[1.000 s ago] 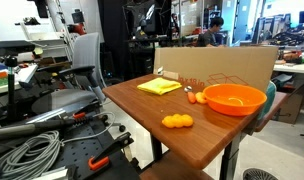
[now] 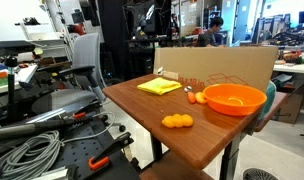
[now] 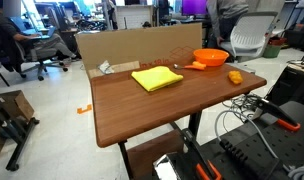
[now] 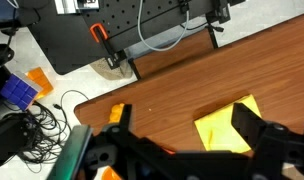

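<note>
A yellow cloth (image 2: 159,86) lies flat on the wooden table (image 3: 122,112), towards its far side in exterior view 1. An orange bowl (image 2: 235,100) stands near the cardboard panel. Close to the table's edge rests a lumpy orange object (image 2: 177,121). Small orange-red pieces (image 2: 197,97) lie between cloth and bowl. From above, the wrist view shows the cloth (image 4: 223,126) at right and the lumpy object (image 4: 116,113) at left. My gripper is open over the table, its dark fingers wide apart, partly hiding the bowl and small pieces.
An upright cardboard panel (image 3: 137,48) borders the table's back. Cables (image 2: 37,150) and black equipment crowd the area beside the table. Bare wood surrounds the cloth, with free room on the table's near left in exterior view 2.
Dark parts of the arm have come further into the upper left of exterior view 1. The objects on the table have not moved.
</note>
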